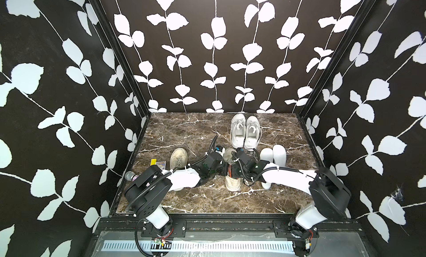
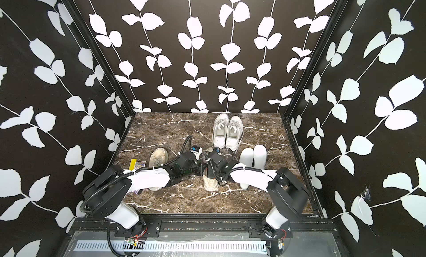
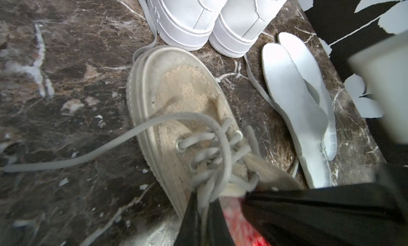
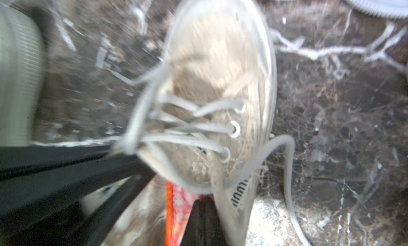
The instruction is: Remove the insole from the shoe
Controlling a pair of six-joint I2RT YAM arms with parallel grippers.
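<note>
A dirty cream sneaker with loose white laces lies in the middle, between both grippers; in the right wrist view its body fills the center, slightly blurred. A red insole shows inside its opening. My left gripper is at the shoe, its fingers shut at the laces and opening; whether lace lies between them is unclear. My right gripper is beside it over the shoe, shut, the space between its fingertips partly hidden by laces and the shoe.
A second cream shoe stands left, near small items. White sneakers stand at the back, two loose white insoles lie right. Back left of the table is clear.
</note>
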